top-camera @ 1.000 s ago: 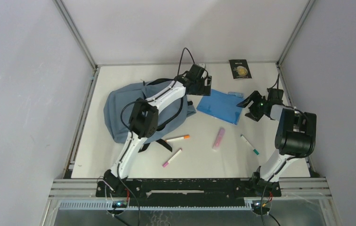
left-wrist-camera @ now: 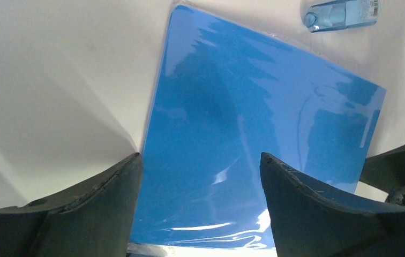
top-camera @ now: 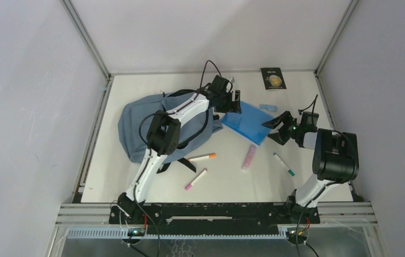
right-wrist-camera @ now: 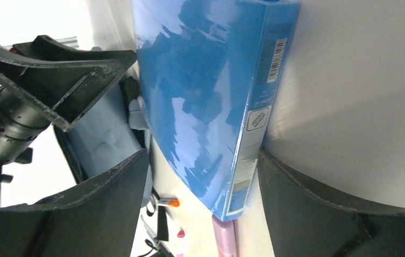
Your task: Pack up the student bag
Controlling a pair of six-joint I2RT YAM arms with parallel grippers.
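A glossy blue folder lies on the white table with both grippers at it. My left gripper is over its left end, part open, nothing visibly held. My right gripper stands open at its right edge, the barcoded spine between its fingers. The grey-blue bag lies left, partly under my left arm.
A dark booklet lies at the back, a small blue item behind the folder. A pink case and several markers lie in the front half.
My right gripper has moved toward the front and slightly left, and the folder has shifted slightly that way. My left gripper has moved a little, staying over the folder's left end.
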